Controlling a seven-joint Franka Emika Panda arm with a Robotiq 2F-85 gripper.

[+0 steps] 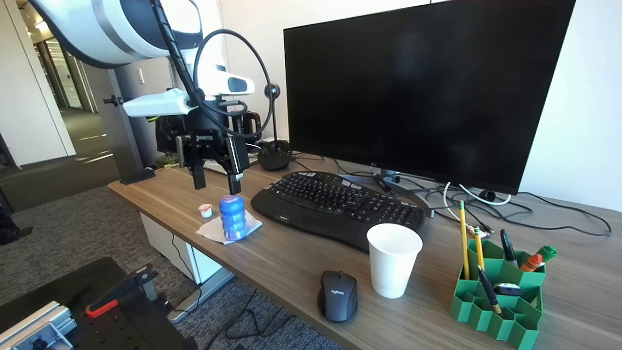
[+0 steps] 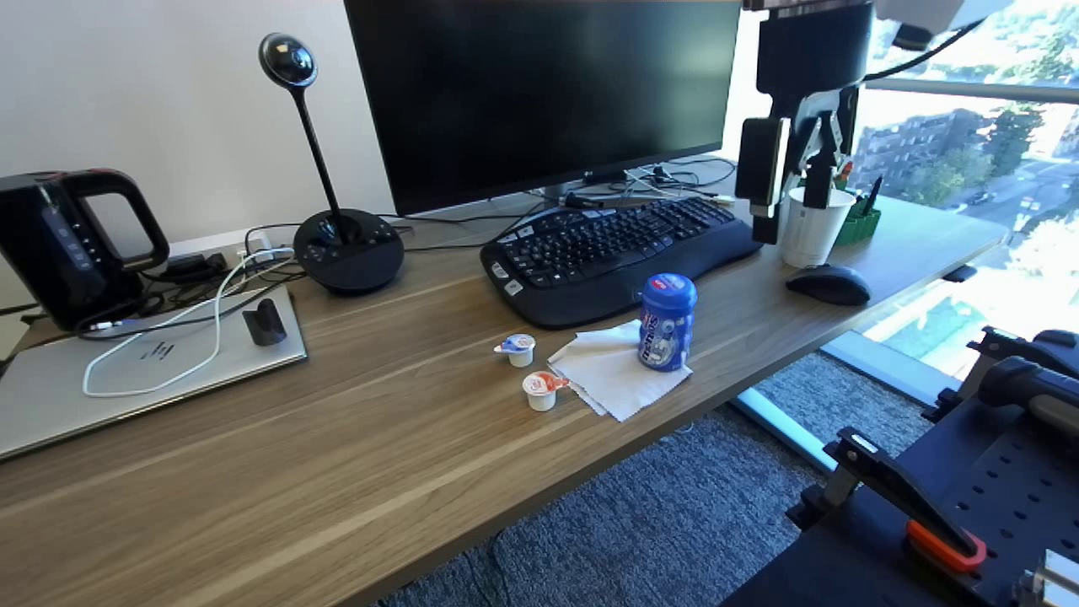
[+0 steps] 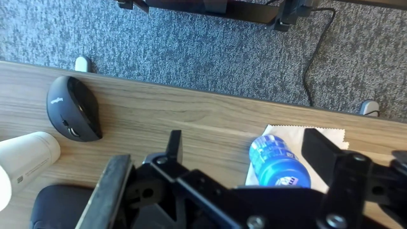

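Note:
A blue gum bottle (image 1: 233, 218) stands upright on a white napkin (image 2: 597, 374) near the front edge of the desk. My gripper (image 1: 217, 183) is open above the desk, its fingers wide apart and nothing between them. In the wrist view the bottle (image 3: 280, 162) lies within the span of the fingers, nearer the right-hand finger (image 3: 318, 156), and the napkin (image 3: 293, 133) shows around it. In exterior view 2 the gripper (image 2: 796, 207) hangs higher than the bottle and partly covers the white cup (image 2: 812, 224).
Two small creamer cups, one blue-lidded (image 2: 518, 350) and one red-lidded (image 2: 542, 393), sit beside the napkin. A black keyboard (image 1: 332, 204), mouse (image 1: 337, 296) and green pen holder (image 1: 495, 297) share the desk. A monitor (image 1: 425, 93) rises behind. Bare wood lies left of the creamers in exterior view 2.

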